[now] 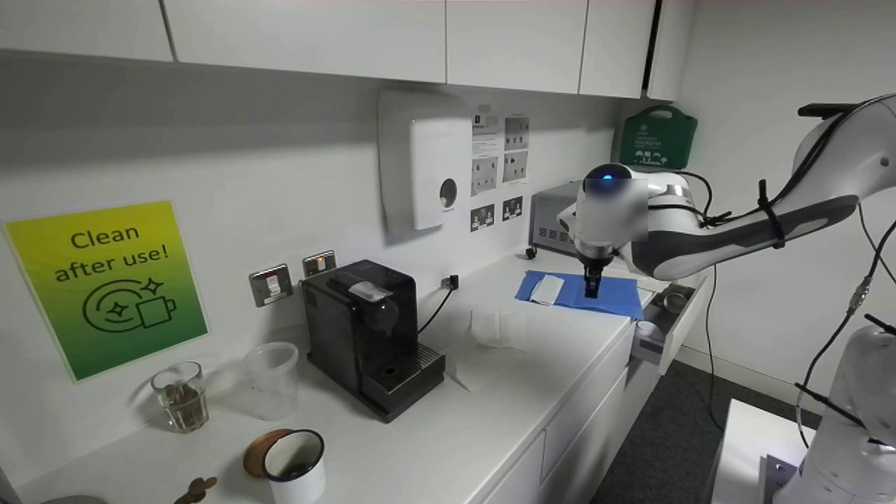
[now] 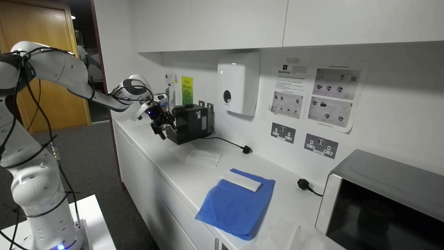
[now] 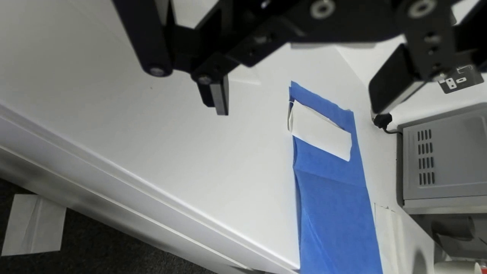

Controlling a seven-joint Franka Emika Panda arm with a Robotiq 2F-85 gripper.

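Observation:
My gripper (image 1: pixel 593 290) hangs above the counter, in front of the blue cloth (image 1: pixel 606 294) as exterior view 1 sees it. In the wrist view the gripper is open, its fingers (image 3: pixel 221 98) wide apart with nothing held between them. The blue cloth (image 3: pixel 335 201) lies flat, and a folded white paper (image 3: pixel 319 132) rests on its far end. Exterior view 2 shows the gripper (image 2: pixel 167 131) overlapping the black coffee machine (image 2: pixel 190 123); whether they touch cannot be told. A white napkin (image 2: pixel 203 158) lies on the counter near the machine.
A drawer (image 1: pixel 676 323) stands pulled out at the counter's far end, items inside. The microwave (image 2: pixel 387 196) sits against the wall. Near the coffee machine are a glass (image 1: pixel 181 399), a clear plastic cup (image 1: pixel 273 382) and a white mug (image 1: pixel 295 470). A white sheet (image 3: pixel 34 223) lies below the counter edge.

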